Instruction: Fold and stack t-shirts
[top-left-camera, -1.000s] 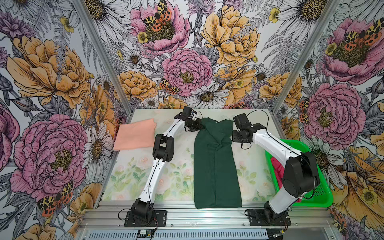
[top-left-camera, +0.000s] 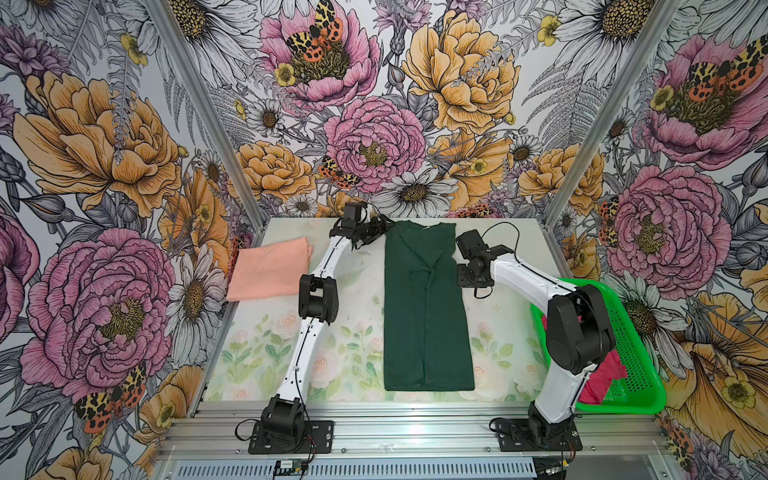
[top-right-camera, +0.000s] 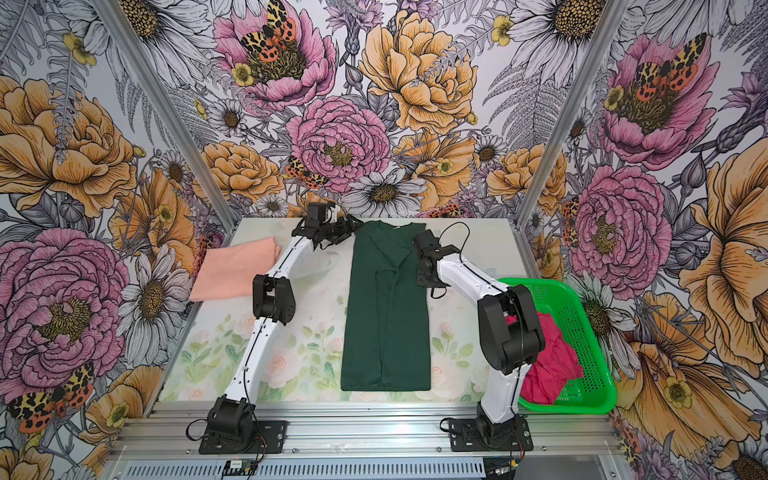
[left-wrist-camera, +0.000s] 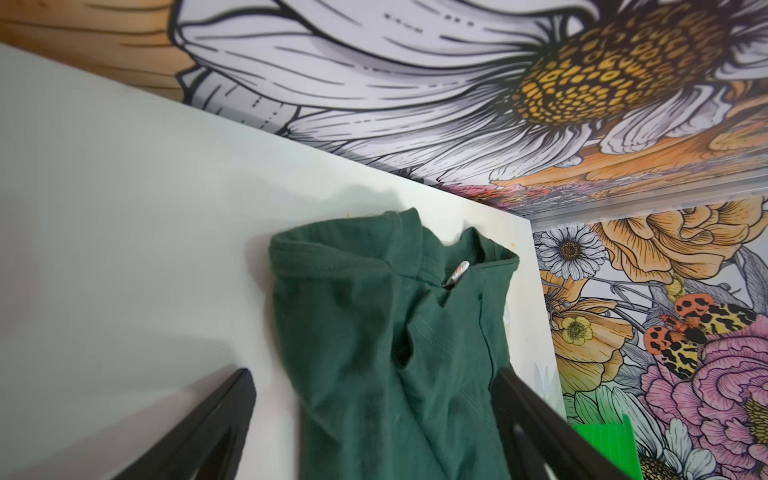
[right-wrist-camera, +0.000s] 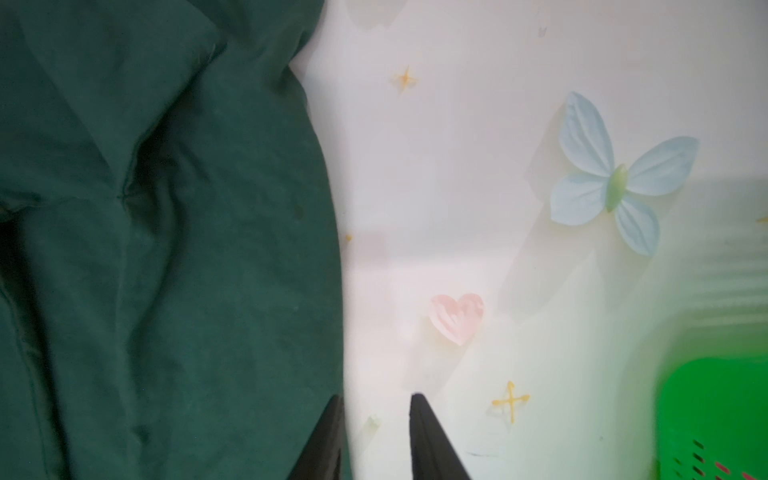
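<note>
A dark green shirt (top-left-camera: 424, 328), folded into a long strip, lies lengthwise down the middle of the table. My left gripper is open at its far collar end, where the fabric bunches between and beyond the fingers. My right gripper is over the shirt's right edge near the upper part, its fingers apart with nothing clearly held. A folded peach shirt (top-left-camera: 268, 264) lies at the back left.
A green basket (top-right-camera: 592, 352) with red clothing (top-right-camera: 552, 360) sits at the right front. The table (top-right-camera: 264, 344) has bare room left and right of the green shirt. Printed walls border the back and sides.
The green shirt has shifted toward the back of the table, off the front edge. My left gripper moved back and left; my right gripper moved a little left.
</note>
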